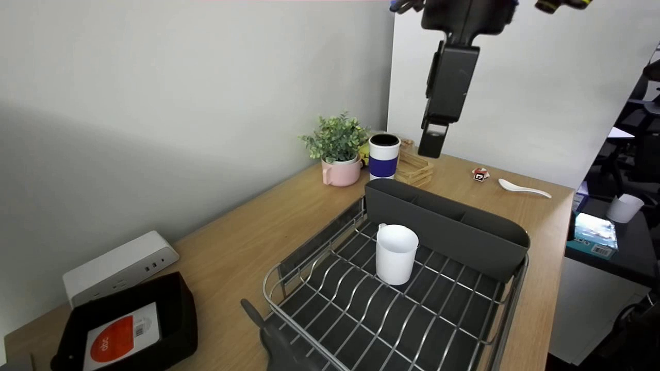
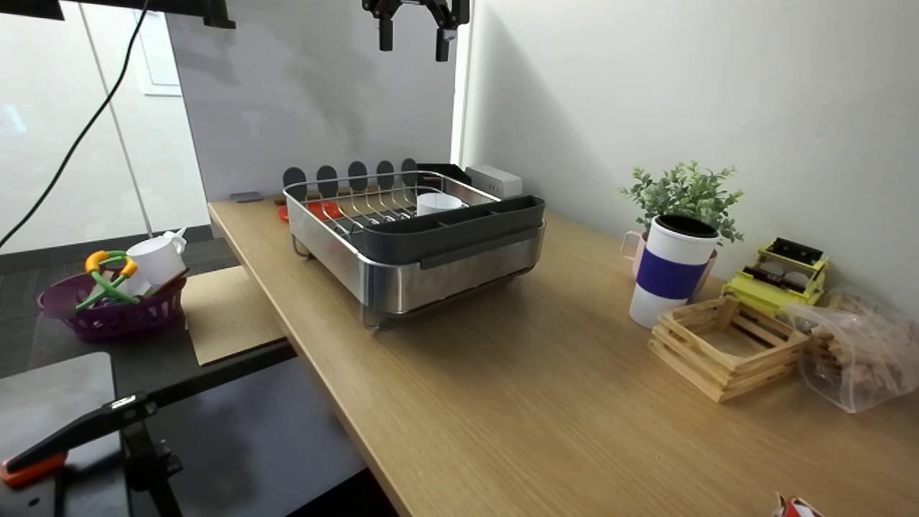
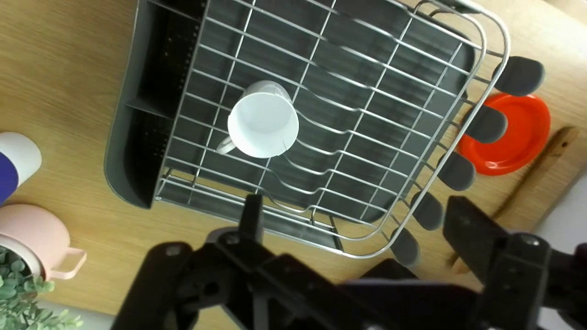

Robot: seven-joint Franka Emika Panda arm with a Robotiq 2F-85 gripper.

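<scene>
A white mug (image 1: 396, 254) stands upright in the wire dish rack (image 1: 351, 270), close to the dark utensil holder (image 1: 455, 228). Seen from above in the wrist view, the mug (image 3: 263, 124) is empty and its handle points to the lower left. High over the rack hangs my gripper (image 2: 414, 50), its two fingers spread wide with nothing between them. In the first exterior view the gripper (image 1: 431, 143) shows edge-on, clear of everything below. The mug (image 2: 439, 203) is partly hidden by the rack's side in the second exterior view.
A pink mug with a plant (image 1: 341, 172), a white and purple tumbler (image 1: 383, 158) and a wooden crate (image 2: 729, 349) stand by the wall. A white spoon (image 1: 524, 188) lies near the table edge. An orange dish (image 3: 512, 134) sits beyond the rack. The table, with a black bin, a white box and other things on it, extends around the rack.
</scene>
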